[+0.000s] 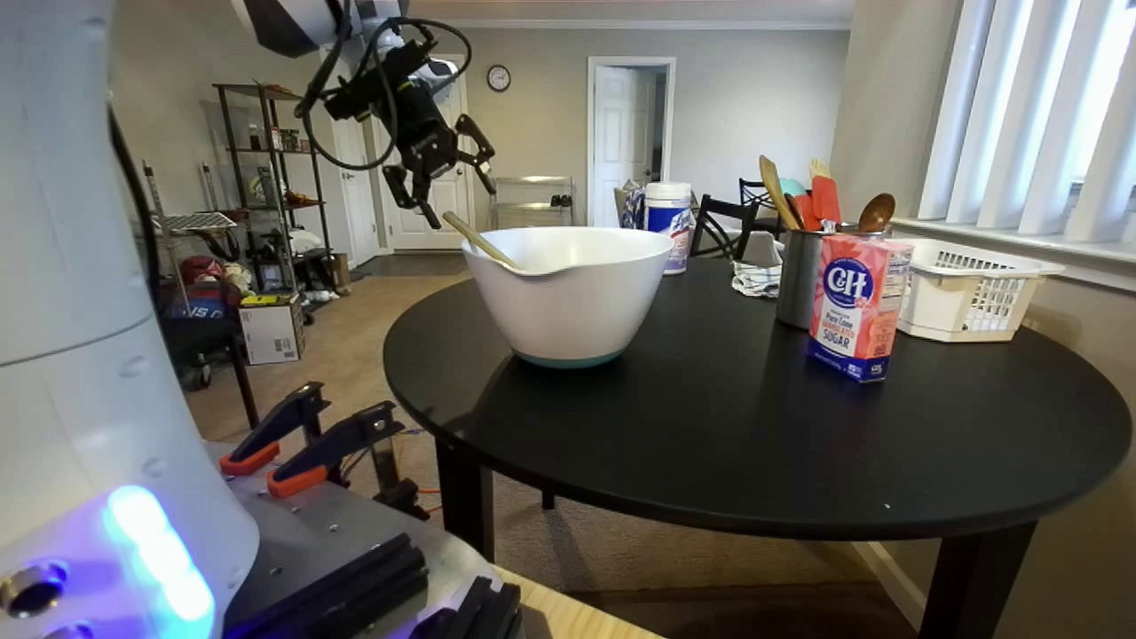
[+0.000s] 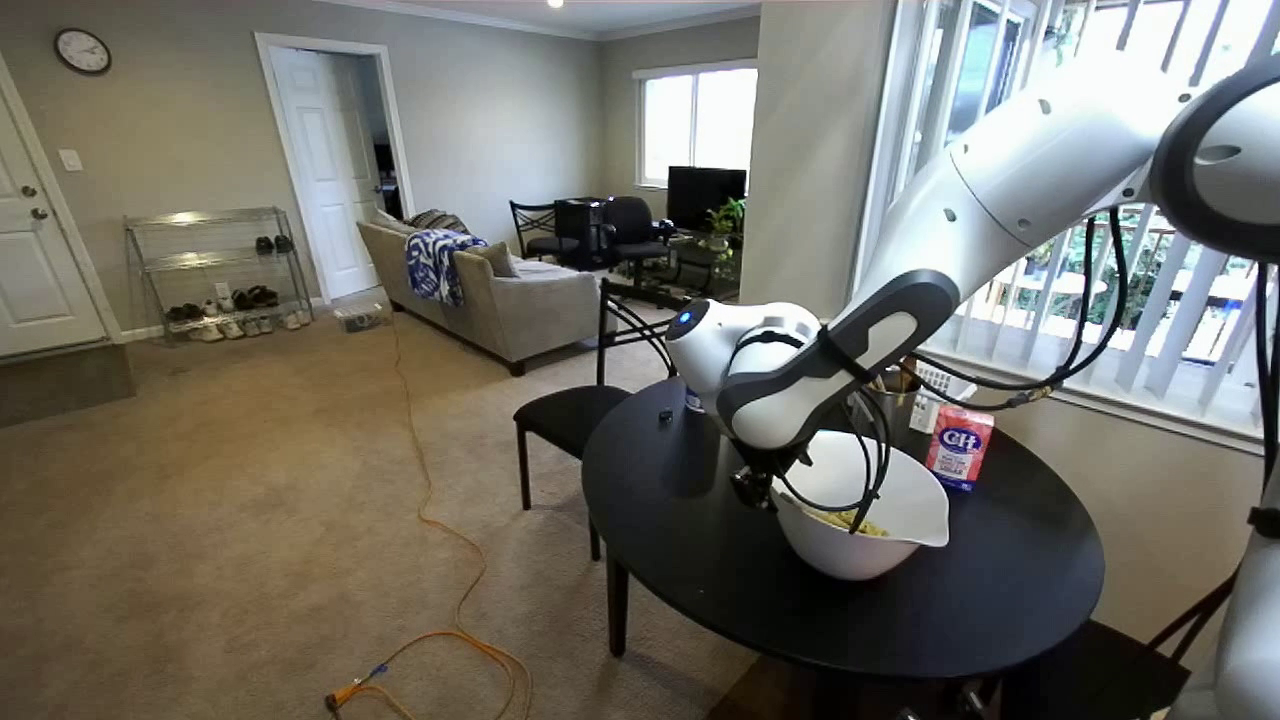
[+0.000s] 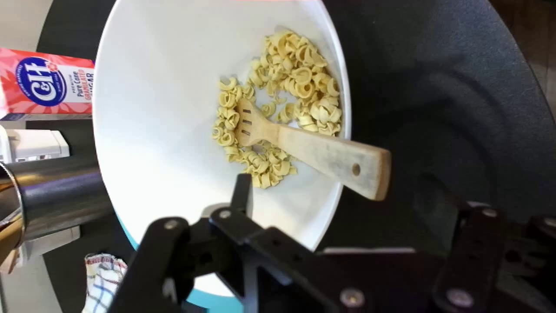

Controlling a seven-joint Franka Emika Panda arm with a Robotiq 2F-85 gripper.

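Observation:
A large white bowl with a teal base stands on the round black table. Curly yellow pasta lies inside it along one side. A slotted wooden spoon rests with its head in the pasta, its handle leaning over the rim and sticking out past it. My gripper is open above that side of the bowl, nothing between its fingers. In exterior view 1 one fingertip shows close to the handle's end; contact cannot be told. The wrist view has the handle end beyond the spread, dark fingers.
A pink sugar box stands before a metal canister of utensils. Behind are a white basket, a wipes tub and a checked cloth. The table's front is clear.

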